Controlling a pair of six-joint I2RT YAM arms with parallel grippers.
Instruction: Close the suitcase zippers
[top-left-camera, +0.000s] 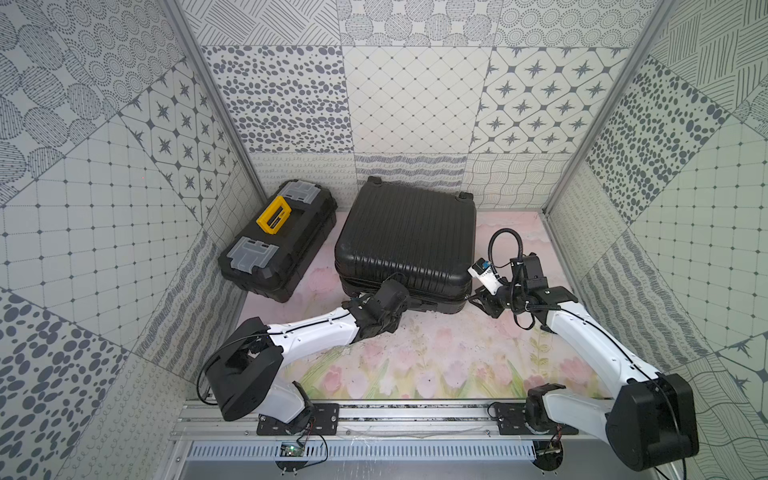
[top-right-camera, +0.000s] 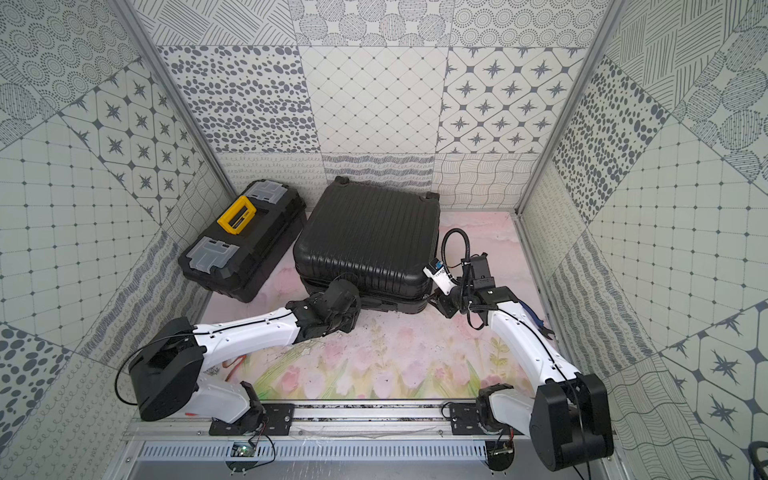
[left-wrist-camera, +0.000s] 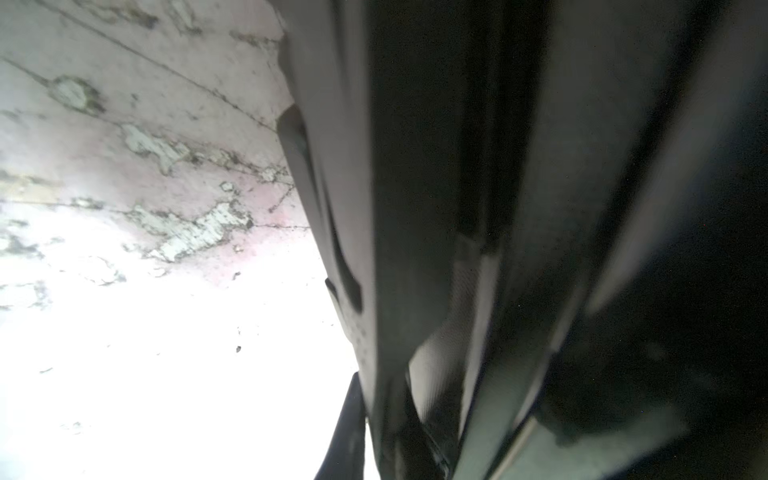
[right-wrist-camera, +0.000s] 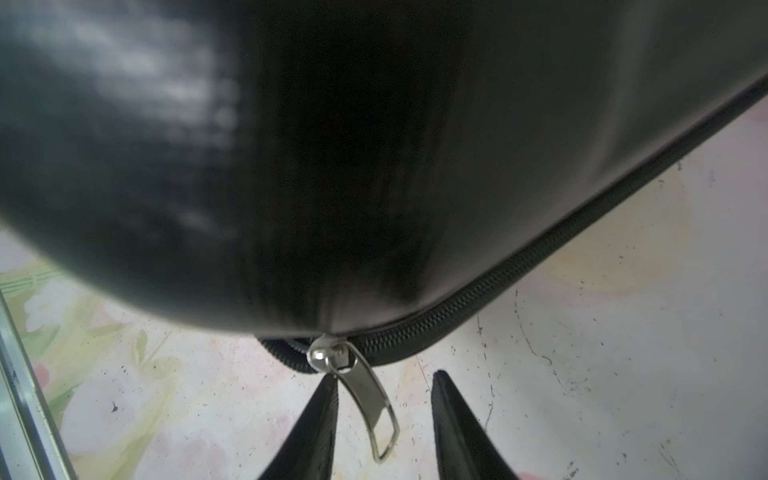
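A black ribbed suitcase (top-left-camera: 404, 232) lies flat at the back middle. My left gripper (top-left-camera: 404, 302) is pressed low against its front side; in the left wrist view dark suitcase surfaces fill the right, and the gripper looks shut, with fingertips hard to make out. My right gripper is at the front right corner, part open around the hanging metal zipper pull (right-wrist-camera: 376, 412), which sits between and just beside its fingers below the slider (right-wrist-camera: 328, 356). The zipper band (right-wrist-camera: 480, 296) runs from there up to the right.
A black toolbox (top-left-camera: 280, 240) with a yellow handle lies left of the suitcase. Blue-handled pliers (top-right-camera: 532, 316) lie at the right, partly behind the right arm. The front middle of the pink floral table (top-left-camera: 448, 360) is clear.
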